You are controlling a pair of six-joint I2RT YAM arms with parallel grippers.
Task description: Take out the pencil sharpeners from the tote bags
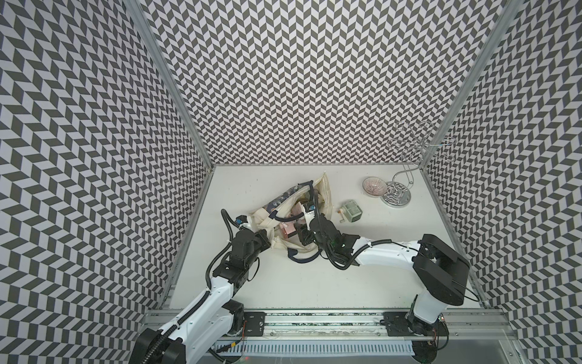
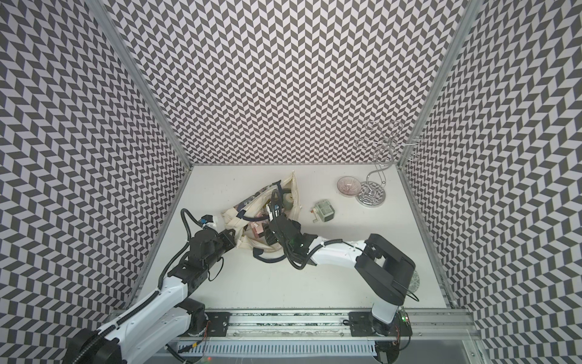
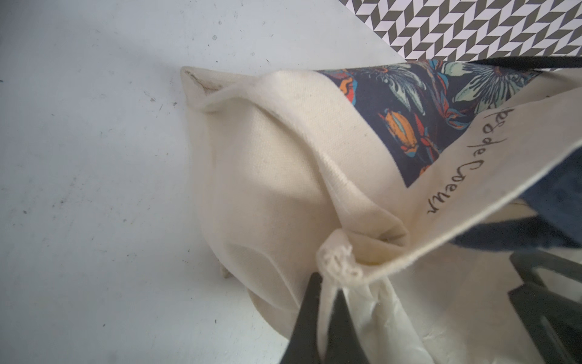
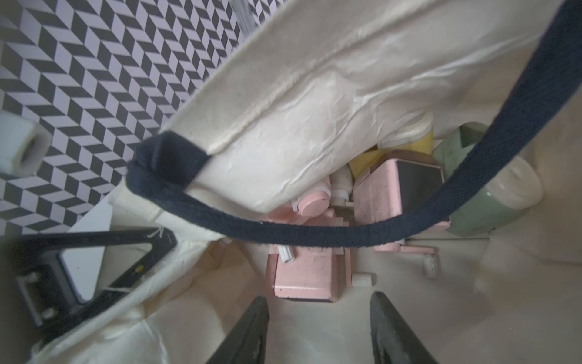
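Note:
The cream tote bag [image 1: 327,194] lies on the table, its mouth spread open. At its left rim my left gripper is shut on the bag's cloth. Over the opening stands my right gripper, its fingers [image 4: 251,333] apart and only the bag's interior visible between them. Inside, in the right wrist view, are a pink sharpener [image 4: 306,276], a second pink sharpener with a dark panel [image 4: 376,194] and a green item [image 4: 469,209]. A yellow item [image 4: 418,140] is partly hidden behind them. Outside the bag, a green sharpener [image 1: 351,210] rests on the table.
A dark blue strap [image 4: 309,235] crosses the bag's opening in front of the sharpeners. At the back right stand a pink bowl [image 1: 374,187] and a metal stand [image 1: 397,194]. The table in front of the bag is clear.

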